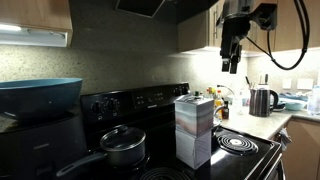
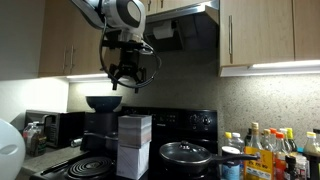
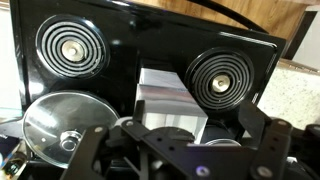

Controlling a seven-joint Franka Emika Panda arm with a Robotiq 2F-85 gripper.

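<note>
My gripper (image 1: 230,68) hangs high above the stove, well clear of everything on it. The wrist view looks down between its wide-parted fingers, and nothing is held there. Below stands a tall, pale box-like stack (image 1: 193,140) on the black cooktop, between burners; in the wrist view its top (image 3: 165,100) lies beneath the gap between the fingers. A lidded pan (image 1: 123,150) with a long dark handle sits beside the stack; its glass lid (image 3: 70,125) shows at lower left in the wrist view.
The right-hand coil burner is bare. A large blue pan (image 1: 40,97) rests on a dark appliance at the left. Several bottles (image 2: 270,150) crowd the counter, and a kettle (image 1: 263,102) stands beyond the stove. Cabinets (image 2: 262,32) hang above.
</note>
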